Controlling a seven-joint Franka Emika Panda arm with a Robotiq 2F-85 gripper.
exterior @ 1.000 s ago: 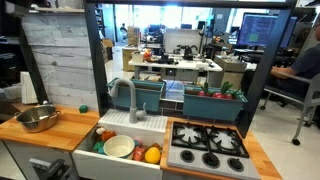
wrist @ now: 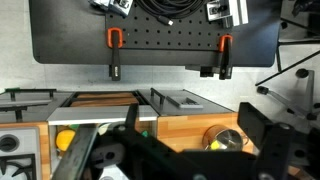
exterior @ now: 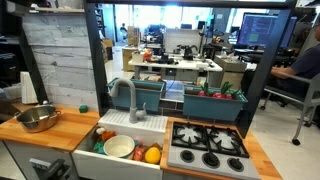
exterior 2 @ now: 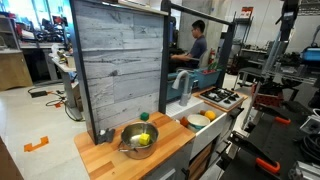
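Observation:
In the wrist view my gripper stands open, its dark fingers wide apart at the bottom and nothing seen between them. Below it in that view are the counter and the sink, some way off. A metal bowl [exterior 2: 138,141] rests on the wooden counter, holding something yellow and green. A small green object [exterior 2: 144,116] lies just behind it. In the sink sit a pale bowl [exterior: 119,146], a yellow item [exterior: 153,155] and several red and orange pieces, all well apart from the gripper.
A stove [exterior: 209,150] is right of the sink, with a grey faucet [exterior: 131,98] behind the basin. Blue bins [exterior: 212,104] hang along the back, one holding red and green produce. Dark upright posts frame the counter. The wood [exterior 2: 100,158] beside the metal bowl is mostly clear.

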